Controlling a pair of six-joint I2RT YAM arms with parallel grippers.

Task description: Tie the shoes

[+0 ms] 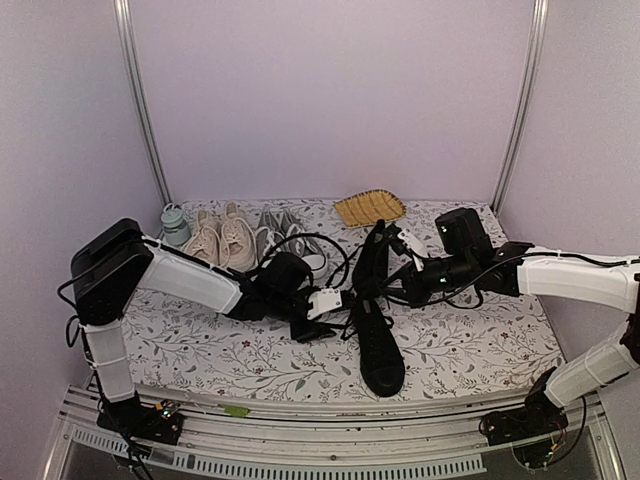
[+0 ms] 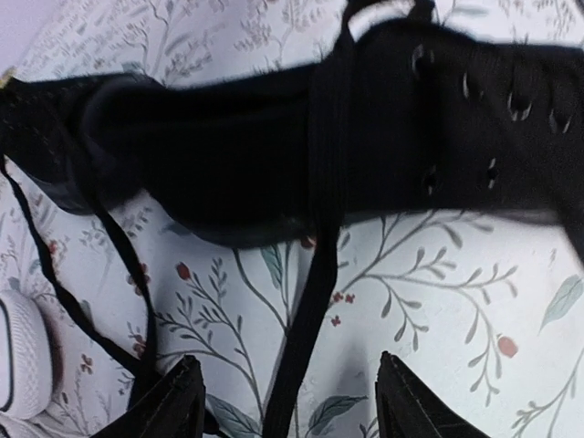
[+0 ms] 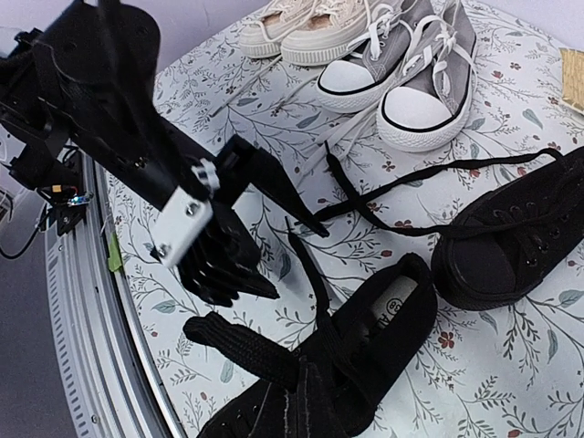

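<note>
Two black shoes lie in line in the middle, both toes toward the front: the near shoe (image 1: pixel 380 365) and the far shoe (image 3: pixel 493 265), their laces loose. My left gripper is low over the floral surface left of the near shoe, fingers apart, a black lace (image 2: pixel 306 310) running between them without visible grip. My right gripper is above the near shoe, shut, with a flat black lace (image 3: pixel 246 351) at its fingertips, its end sticking out.
Cream sneakers (image 1: pixel 235 245) and grey sneakers (image 3: pixel 424 109) stand at the back left, with a teal jar (image 1: pixel 175 228). A woven tan mat (image 1: pixel 370 208) lies at the back. The front edge has a metal rail (image 1: pixel 300 410).
</note>
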